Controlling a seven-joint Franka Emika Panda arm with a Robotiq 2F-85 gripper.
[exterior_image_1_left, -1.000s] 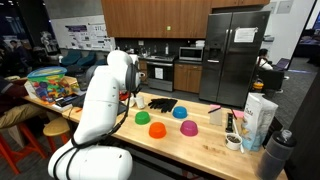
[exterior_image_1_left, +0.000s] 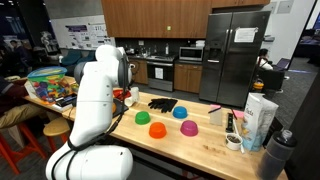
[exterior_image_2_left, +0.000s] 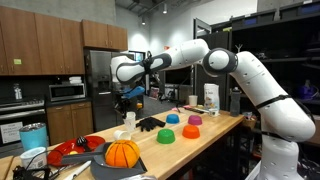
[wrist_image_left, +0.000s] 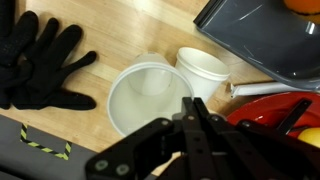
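In the wrist view a translucent white cup (wrist_image_left: 140, 102) shows its open mouth to the camera. My gripper has its fingertips close together at the right side of that cup's rim. Whether the thin rim lies between the fingers cannot be made out. A smaller white cup (wrist_image_left: 203, 66) is just beside it, partly overlapped in this view. From the second exterior view, my gripper (exterior_image_2_left: 127, 97) is above a white cup (exterior_image_2_left: 130, 119) at the far part of the table.
Black gloves (wrist_image_left: 40, 60) lie left of the cups in the wrist view. A red bowl (wrist_image_left: 268, 108) and a dark tray (wrist_image_left: 262, 45) are on the right. Green (exterior_image_1_left: 142, 117), orange (exterior_image_1_left: 157, 130), blue (exterior_image_1_left: 180, 112) and magenta (exterior_image_1_left: 189, 131) pieces are spread along the table.
The arm's upper part stands higher in the first exterior view than a second ago. The coloured pieces along the table have stayed put.
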